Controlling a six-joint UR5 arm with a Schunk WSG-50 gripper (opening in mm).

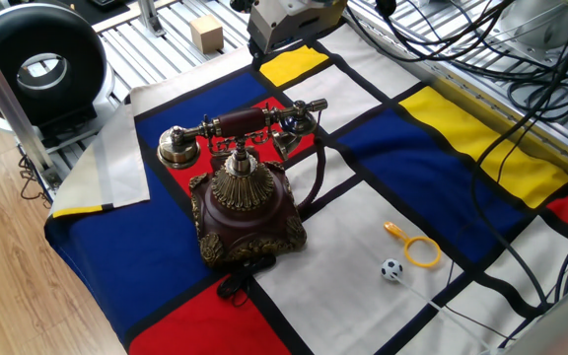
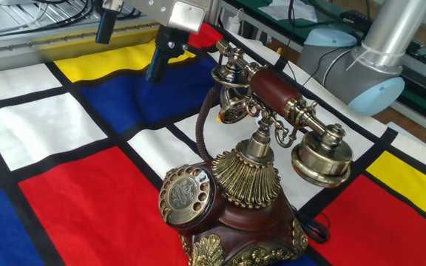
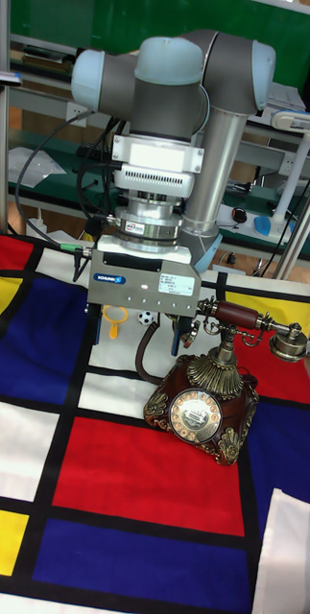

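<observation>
An old-style telephone (image 1: 249,202), dark red with brass trim, stands upright on the patterned cloth. Its handset (image 2: 276,90) lies across the cradle on top, and the rotary dial (image 3: 196,413) faces the camera in the third view. My gripper (image 3: 135,346) hangs above the cloth, beside the telephone and apart from it. Its two dark fingers (image 2: 157,63) stand wide apart with nothing held between them. Only part of the gripper shows at the top of the first view.
A yellow ring-shaped toy with a handle (image 1: 422,251) and a small football-patterned ball (image 1: 391,269) lie on the cloth. A wooden block (image 1: 206,35) sits on the slatted metal surface. Cables (image 1: 481,168) hang at the right. The cloth (image 3: 151,476) is clear before the telephone.
</observation>
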